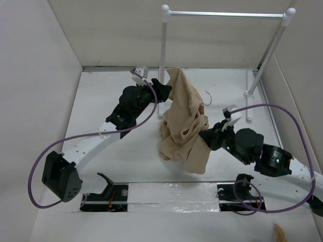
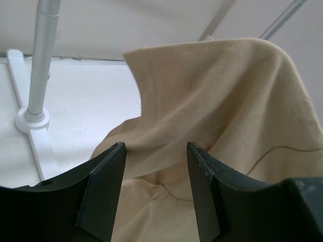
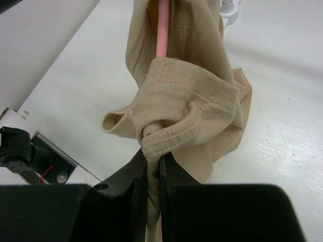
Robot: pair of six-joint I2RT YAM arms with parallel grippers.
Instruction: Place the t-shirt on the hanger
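Observation:
The tan t-shirt (image 1: 184,128) hangs bunched between both grippers. A pink hanger (image 3: 162,25) shows inside it, its metal hook (image 1: 208,98) sticking out at right in the top view. My left gripper (image 1: 162,89) is at the shirt's upper left corner; in its wrist view the fingers (image 2: 103,186) stand apart with the fabric (image 2: 217,96) beyond and between them. My right gripper (image 1: 204,133) is shut on a gathered fold of the shirt, over the hanger's lower end, as the right wrist view shows; what lies inside the fold is hidden.
A white rack with a bar (image 1: 224,15) and upright posts stands behind, its left post (image 1: 162,45) beside my left gripper. The white floor (image 1: 96,146) is clear at left. A small yellow object (image 1: 280,233) lies at the bottom right.

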